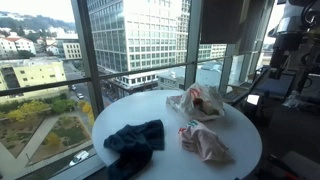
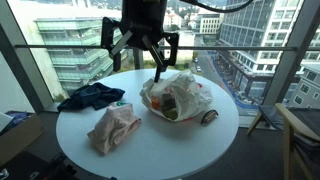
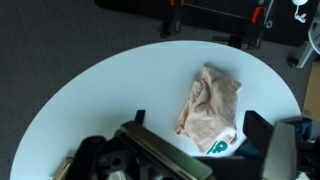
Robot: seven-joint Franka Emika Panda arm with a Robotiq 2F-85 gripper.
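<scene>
My gripper [image 2: 138, 64] hangs high above the round white table [image 2: 185, 160], its two fingers spread with nothing between them. Those fingers also stand wide apart along the bottom of the wrist view. A crumpled pale pink cloth or bag [image 2: 115, 127] with a small green print lies on the table, and the wrist view shows this pink bundle [image 3: 210, 108] from above. Beside it is a heap of dark blue cloth [image 1: 135, 140]. A rumpled white plastic bag [image 2: 196, 98] holds a few coloured items, hard to make out.
A small dark object [image 2: 209, 117] lies near the white bag at the table's right. A wooden chair [image 2: 297, 135] stands off to that side. Tall windows rise behind the table. The table's front part is bare.
</scene>
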